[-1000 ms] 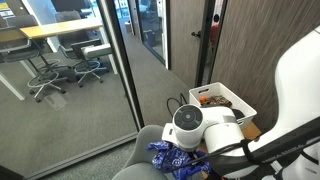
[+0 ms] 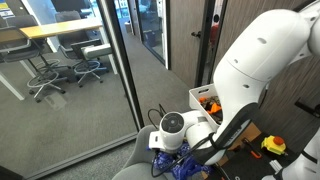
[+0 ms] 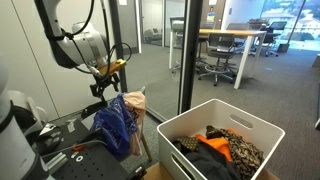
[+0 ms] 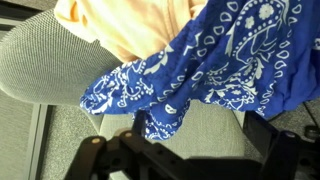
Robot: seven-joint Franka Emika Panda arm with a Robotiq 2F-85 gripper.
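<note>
A blue paisley bandana (image 4: 215, 65) lies draped over a grey chair (image 4: 50, 60), filling much of the wrist view. Beside it, partly beneath the blue, is a peach cloth (image 4: 130, 25). My gripper is open over the lower edge of the bandana, its two dark fingers wide apart and nothing gripped between them. In the second exterior view the blue bandana (image 3: 115, 125) hangs below the arm's end, with the peach cloth (image 3: 135, 101) behind. In the first exterior view the arm hides part of the bandana (image 2: 187, 168).
A white bin (image 3: 222, 118) with dark, orange and patterned cloths stands to one side of the chair. A glass partition with a dark post (image 2: 124, 65) rises behind. Small red and yellow items (image 2: 274, 145) lie near the arm's base.
The arm's end has shifted left in the first exterior view, further over the chair, and the upper links have swung as well. More of the blue bandana is covered. The bin has stayed put.
</note>
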